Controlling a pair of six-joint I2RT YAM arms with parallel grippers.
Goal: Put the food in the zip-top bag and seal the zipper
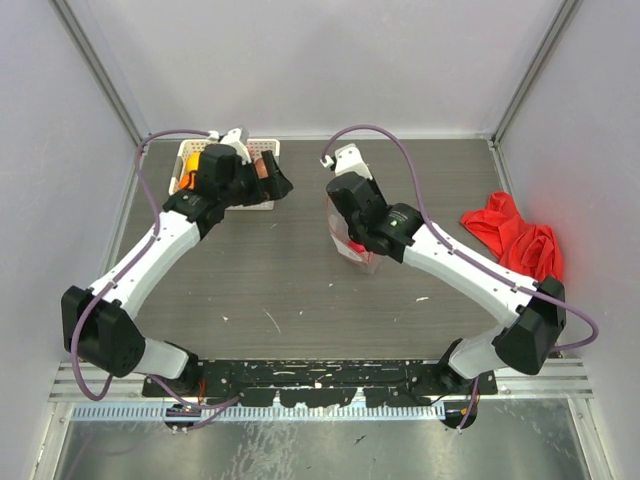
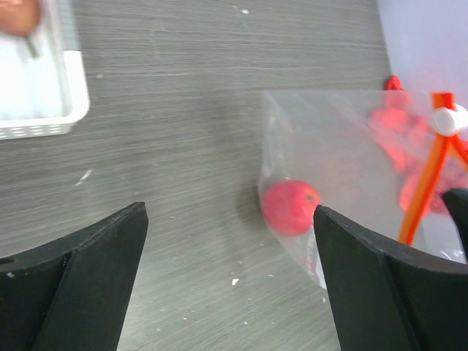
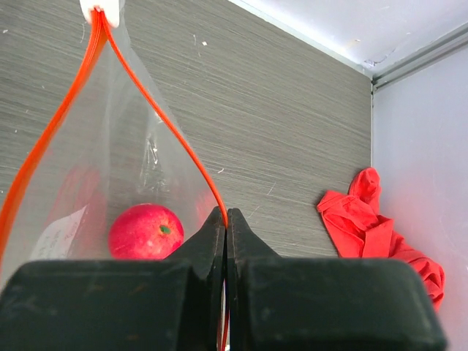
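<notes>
A clear bag [image 2: 333, 135] with an orange zip edge stands upright near the table's middle, and a red round food [image 3: 146, 232] lies inside it. My right gripper is shut on the bag's orange edge. In the right wrist view the bag's mouth gapes, its far end carrying a white slider [image 3: 100, 9]. Apart from the bag, my left gripper [image 1: 275, 177] hovers by the white basket [image 1: 236, 206], open with nothing between its fingers. Behind the left arm, an orange-yellow food [image 1: 190, 165] shows in the basket, and a brownish one [image 2: 20, 16] lies at its right end.
A crumpled red cloth [image 1: 515, 237] lies by the right wall. The table's front left [image 1: 250, 310] is bare, as is the strip between basket and bag.
</notes>
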